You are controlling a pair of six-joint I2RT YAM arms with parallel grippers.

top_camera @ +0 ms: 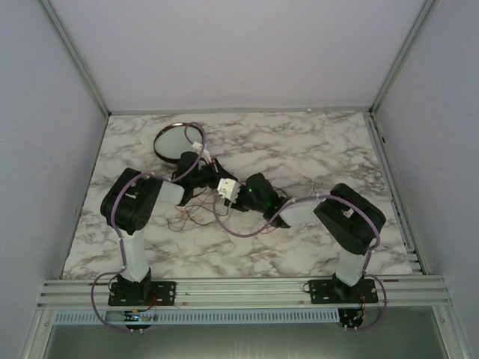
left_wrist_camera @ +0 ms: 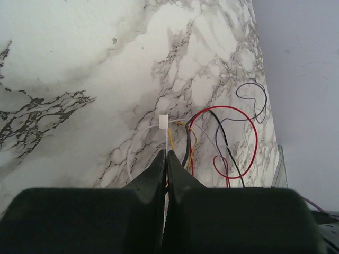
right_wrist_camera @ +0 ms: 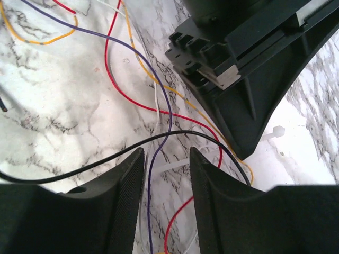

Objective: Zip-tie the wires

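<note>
In the left wrist view my left gripper is shut at the white zip tie (left_wrist_camera: 163, 121), whose head stands above the fingertips with its strap running down to them. Red, black, yellow and white wires (left_wrist_camera: 222, 107) lie behind it. In the right wrist view my right gripper is part open, with a purple wire (right_wrist_camera: 137, 53) and white wire running between its fingers, and a black wire (right_wrist_camera: 95, 164) crossing just beyond the tips. A pale strap lies below them. The left gripper's body sits close beside the right one.
A round mirror-like disc (top_camera: 177, 140) lies at the back left. Both arms crowd the middle of the marble table (top_camera: 299, 134); the back right and front are clearer. Walls enclose the sides and back.
</note>
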